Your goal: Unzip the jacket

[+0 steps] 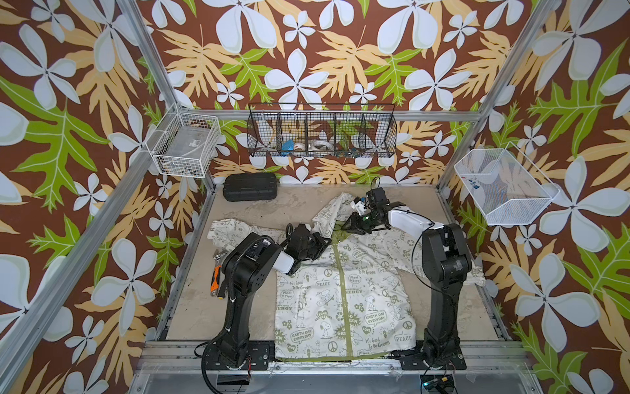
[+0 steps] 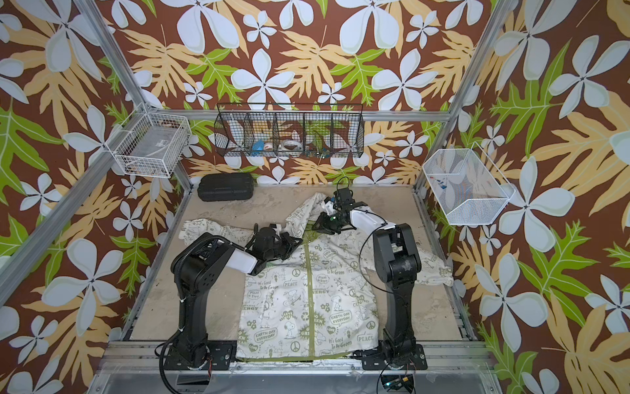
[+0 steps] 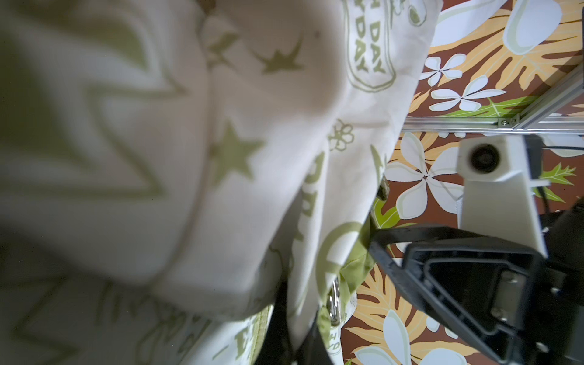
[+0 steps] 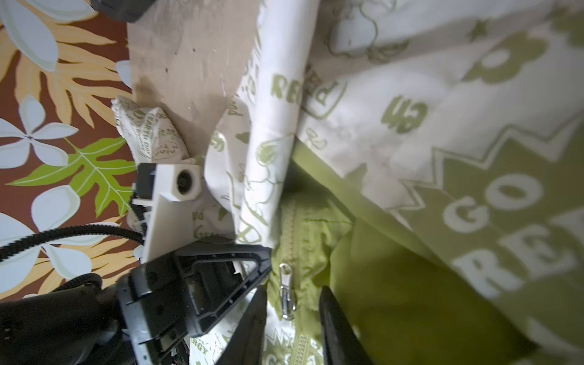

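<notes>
The white jacket (image 1: 315,302) with green print lies on the table, its zip line running down the middle to a green collar area. A silver zipper pull (image 4: 286,290) shows in the right wrist view. My right gripper is part open around the zip just below the collar, fingertips either side of and below the pull. My left gripper (image 1: 326,241) lies on the jacket left of the upper zip, shut; in the left wrist view its fingertips are under a fold of fabric, so what is between them is unclear.
A black case (image 1: 249,187) sits at the back left, an orange-handled tool (image 1: 215,281) at the left edge. Wire baskets (image 1: 321,131) hang on the back and side frames. Bare table shows at the back and sides.
</notes>
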